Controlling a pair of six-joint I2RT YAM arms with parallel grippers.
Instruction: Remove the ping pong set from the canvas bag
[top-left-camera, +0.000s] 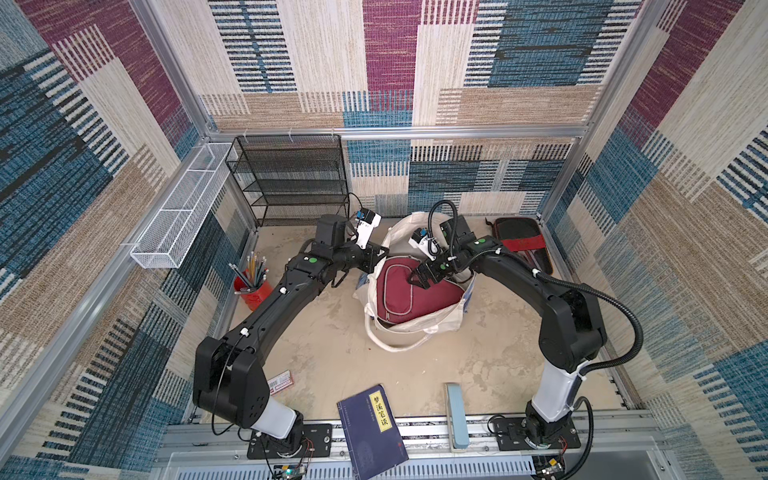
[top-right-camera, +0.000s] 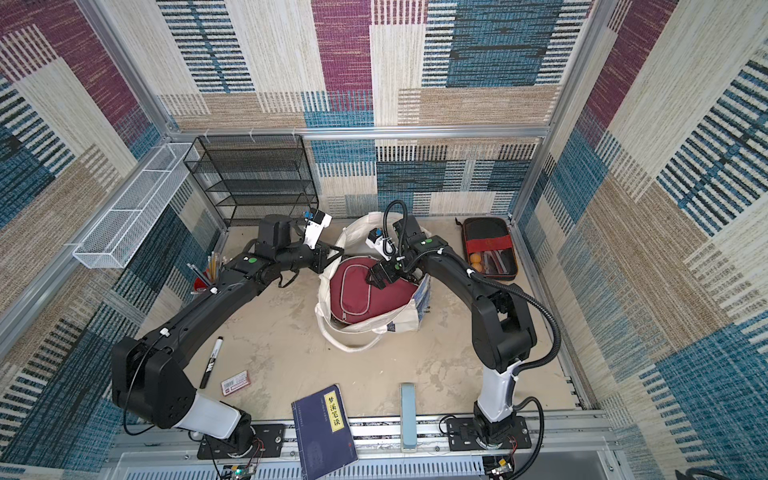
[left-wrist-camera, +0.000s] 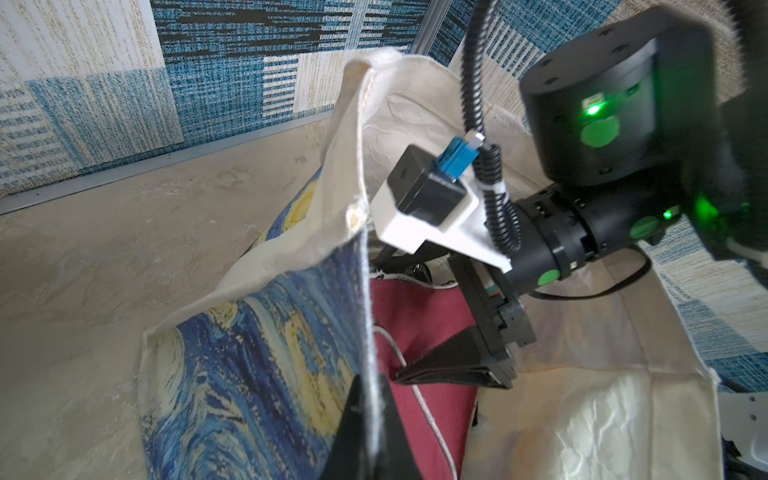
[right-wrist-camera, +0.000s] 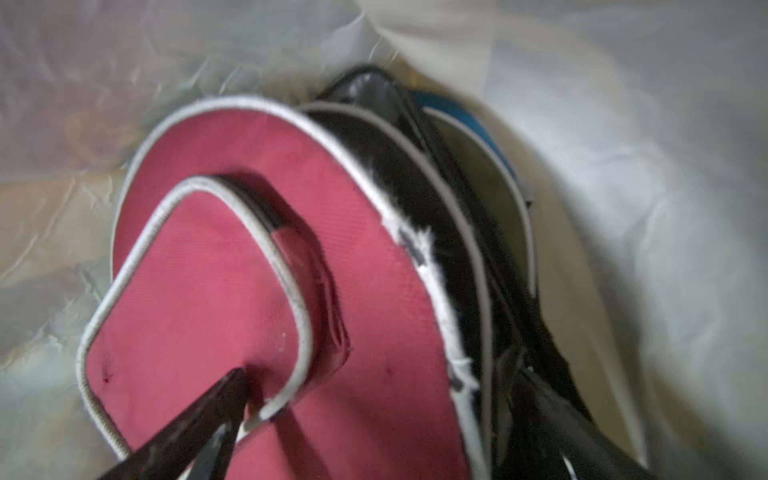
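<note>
The white canvas bag (top-left-camera: 416, 338) stands open at mid-table, with a red padded case (top-left-camera: 424, 304) inside. My left gripper (top-left-camera: 376, 254) is shut on the bag's left rim; in the left wrist view the fabric edge (left-wrist-camera: 364, 320) runs between its fingers. My right gripper (top-right-camera: 380, 274) is down inside the bag, open over the case. In the right wrist view its fingers straddle the edge of the red case (right-wrist-camera: 384, 336), which has white piping and a small front pocket; black and olive layers show beside it.
A black-red pouch (top-right-camera: 486, 248) lies at back right, a black wire rack (top-left-camera: 284, 176) stands at back left, a pen cup (top-left-camera: 254, 292) at left. A blue book (top-left-camera: 372, 432), a light-blue long box (top-left-camera: 456, 416) and a marker (top-right-camera: 212, 360) lie toward the front.
</note>
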